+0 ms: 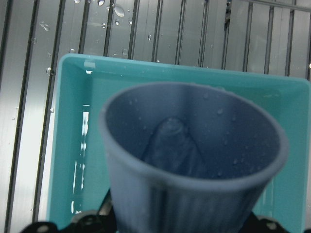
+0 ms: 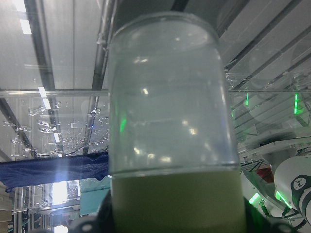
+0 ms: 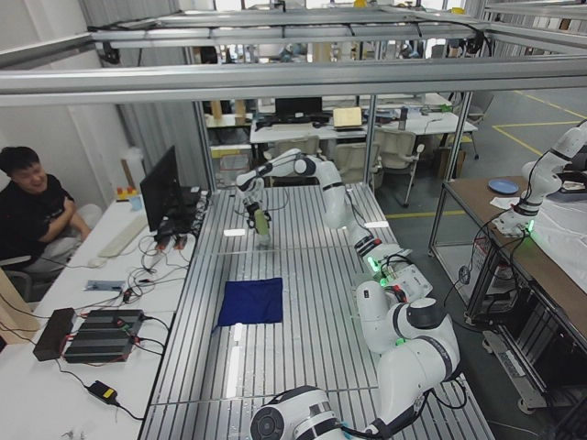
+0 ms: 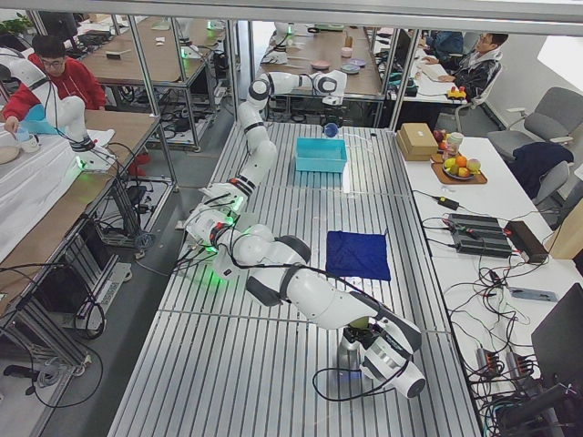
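Observation:
A blue cup (image 1: 194,204) fills the middle of the left wrist view, held by my left gripper (image 4: 330,111) above a teal bin (image 4: 320,159), which has water drops in it. My right gripper (image 3: 256,209) holds a clear bottle with an olive-green band (image 2: 176,201) low over the slatted table at the other end; in the right wrist view the bottle fills the middle. A dark blue cloth (image 3: 251,302) lies flat on the table between the two.
The slatted table (image 4: 246,364) is wet in places and mostly clear. A side desk holds boxes (image 4: 416,141), a fruit plate (image 4: 460,169), power units and monitors. A person sits beside it.

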